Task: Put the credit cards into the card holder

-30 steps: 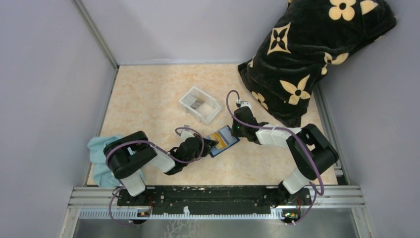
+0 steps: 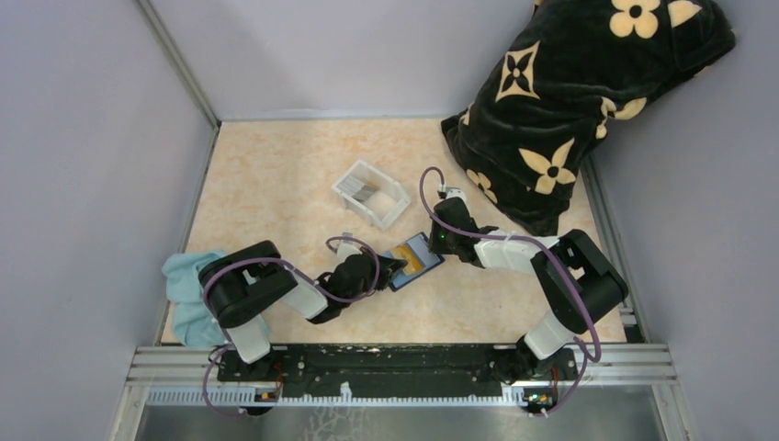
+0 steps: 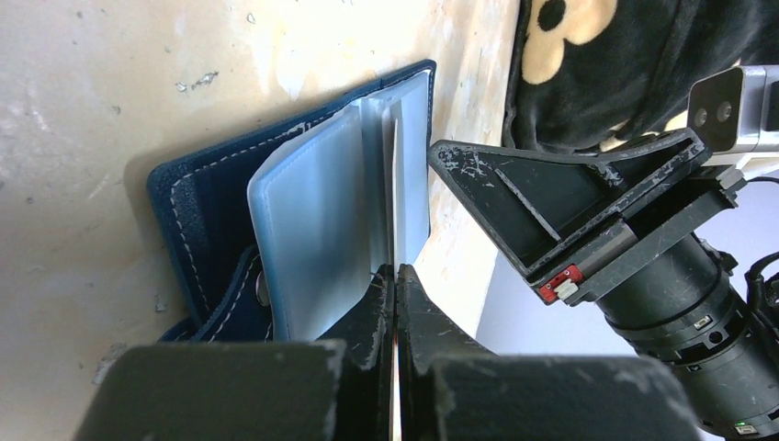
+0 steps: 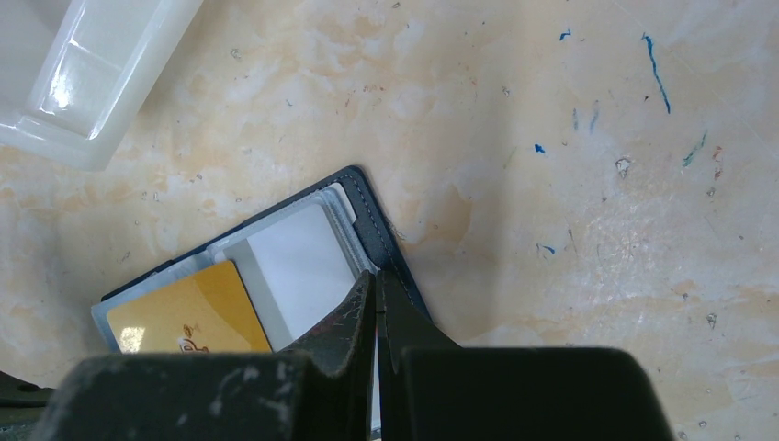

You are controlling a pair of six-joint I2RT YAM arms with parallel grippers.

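The card holder lies open on the table, with a navy cover (image 4: 372,216) and light-blue pages (image 3: 317,220). A yellow card (image 4: 197,308) lies face up on its page, beside a white area (image 4: 299,257). My left gripper is shut at the holder's left part. A thin pale edge (image 3: 395,184) runs to its fingertips; whether it is card or page, and whether it is gripped, I cannot tell. My right gripper is shut at the holder's right edge, fingertips against the page border, with nothing seen between them.
Behind the holder stands a white open box (image 2: 390,200) with several pale cards (image 2: 356,188) at its left end. A black patterned cushion (image 2: 524,156) fills the back right. A blue cloth (image 2: 186,299) lies at the left. The table between these is clear.
My left arm's elbow has shifted slightly right. The left gripper, the right arm, the holder and the yellow card look nearly unchanged.
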